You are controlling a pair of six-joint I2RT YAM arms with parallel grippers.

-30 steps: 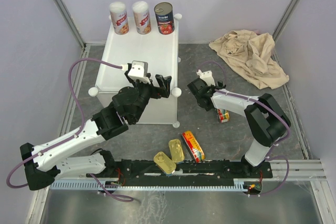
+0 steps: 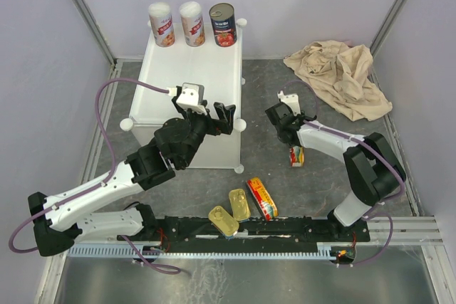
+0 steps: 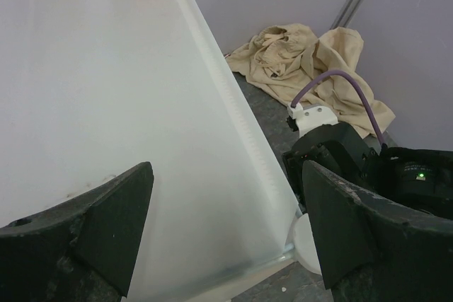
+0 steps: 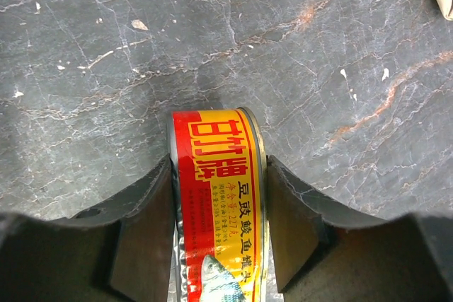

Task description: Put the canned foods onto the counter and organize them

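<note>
A long red-and-yellow oval can (image 4: 219, 203) lies on the grey floor, filling the gap of my right gripper. The fingers sit close along both its sides; whether they grip it firmly is unclear. From above, only the can's lower end (image 2: 297, 156) shows under that arm. My left gripper (image 2: 225, 119) hangs over the white counter's (image 3: 177, 104) front right corner, open and empty. Two pale cans (image 2: 162, 25) (image 2: 192, 24) and a dark tomato can (image 2: 223, 25) stand upright in a row at the counter's back.
Another red-and-yellow can (image 2: 262, 198) lies near the front, beside two gold flat cans (image 2: 239, 205) (image 2: 224, 221). A crumpled beige cloth (image 2: 338, 76) covers the back right floor. Much of the counter's top is bare.
My right gripper has moved a little to the right and turned the red-and-yellow can slightly. The can's visible end has swung left and points straighter forward. My left arm has moved very slightly to the right.
</note>
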